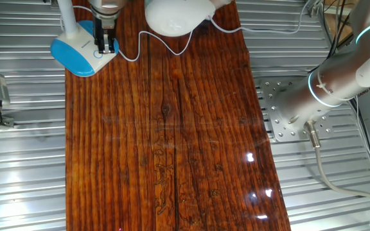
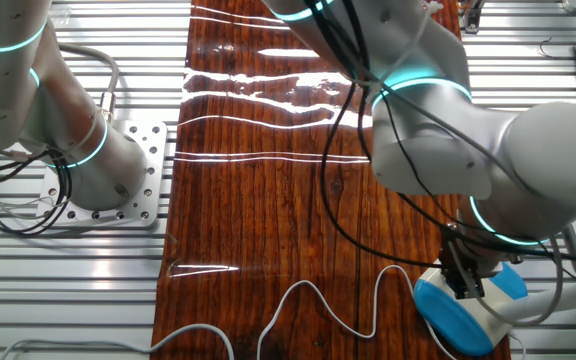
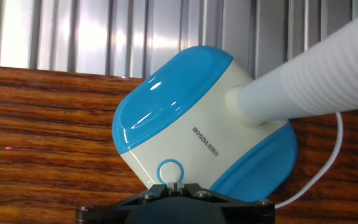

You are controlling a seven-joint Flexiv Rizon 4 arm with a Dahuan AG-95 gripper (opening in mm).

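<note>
A lamp base point(image 1: 82, 50), white with blue ends, sits at the table's far left corner. In the wrist view its white panel point(image 3: 194, 146) carries a printed brand name and a round button point(image 3: 170, 172) ringed in blue. A white ribbed stem point(image 3: 316, 78) rises from it. My gripper is shut, its tips together with nothing visible between them. They cover the lower edge of the button in that view; whether they touch it I cannot tell. In exterior view 1 the gripper point(image 1: 105, 49) points down over the base's right part.
A thin white cable point(image 1: 166, 43) curves over the wooden table point(image 1: 172, 141) near the lamp. Most of the tabletop is bare. My own arm's column point(image 1: 307, 99) stands on a metal plate right of the table.
</note>
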